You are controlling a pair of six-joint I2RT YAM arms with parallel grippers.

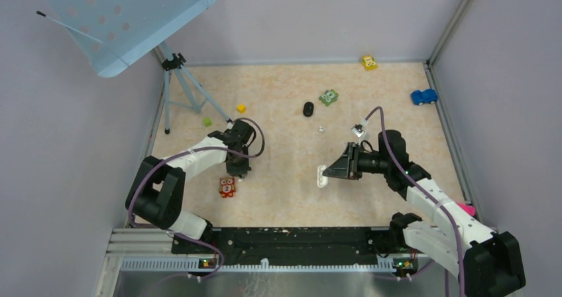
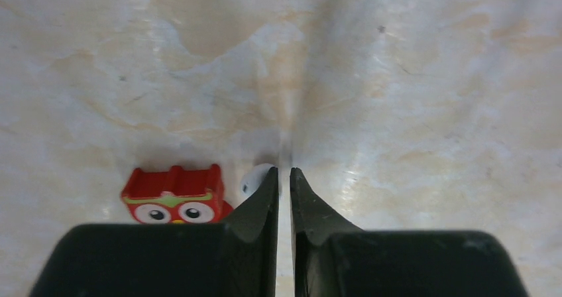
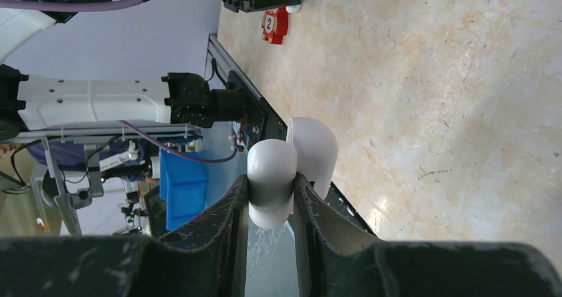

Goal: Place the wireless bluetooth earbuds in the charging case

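The white charging case (image 3: pixel 272 178) with its lid up (image 3: pixel 315 144) is held in my right gripper, whose fingers are shut on it; in the top view it (image 1: pixel 322 176) is right of centre, near the front. My left gripper is low over the table at the left, its fingers close together. A small white earbud (image 2: pixel 256 178) shows at its left fingertip, partly hidden; whether it is held or lying on the table I cannot tell.
A red owl block (image 2: pixel 172 194) is just beside the left gripper. A tripod stand (image 1: pixel 189 88) stands back left. A black object (image 1: pixel 308 109), green owl block (image 1: pixel 329 97), small cubes and a blue car (image 1: pixel 424 97) are farther back. The centre is mostly clear.
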